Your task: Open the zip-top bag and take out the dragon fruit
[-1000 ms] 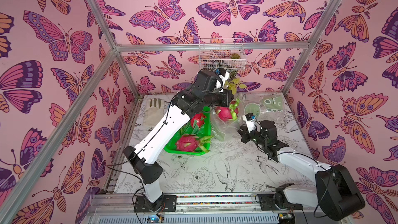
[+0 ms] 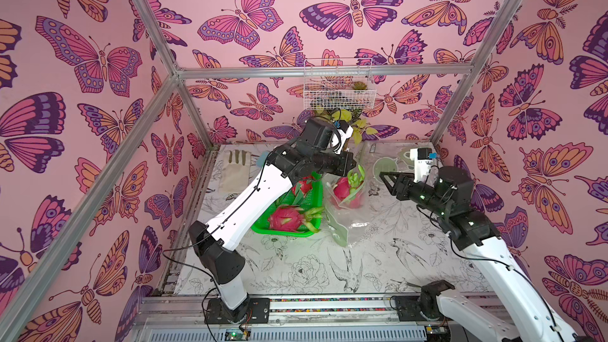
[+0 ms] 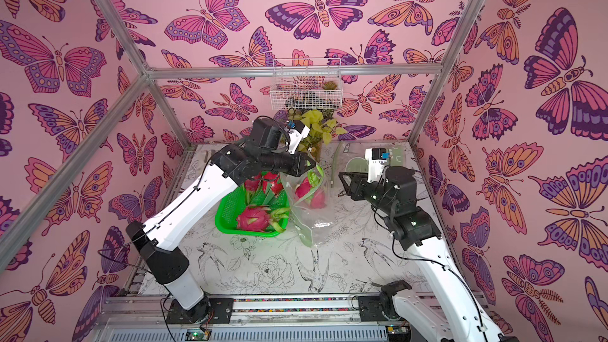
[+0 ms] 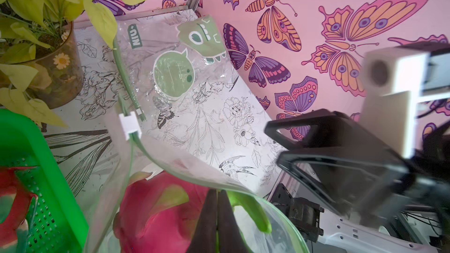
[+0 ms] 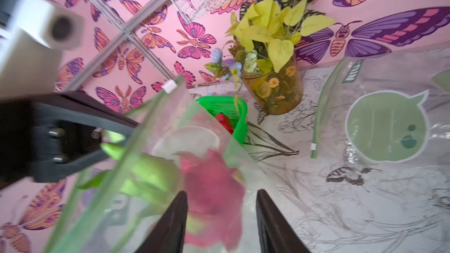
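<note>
A clear zip bag (image 2: 348,231) hangs, mouth apart, beneath my left gripper (image 2: 349,169). The left wrist view has the left gripper's fingers (image 4: 209,225) together at the bag's pale green rim, pinching it. Inside the bag lies a dragon fruit (image 4: 161,210), pink with green scales, partly hidden by film and fingers. To the bag's right, my right gripper (image 2: 383,185) stands in the air. Its fingers (image 5: 171,227) are apart; the bag and blurred fruit show beyond them in the right wrist view, with nothing seen gripped.
A green basket (image 2: 256,228) with several dragon fruits is left of the bag. Behind stands a potted plant (image 5: 276,65). Another flat bag with green prints (image 5: 386,126) lies at the back right. The table's front middle is clear.
The right gripper has risen and turned from low beside the bag's bottom to nearer its mouth level. The bag's lower end hangs further forward than a second ago; the left gripper has shifted little.
</note>
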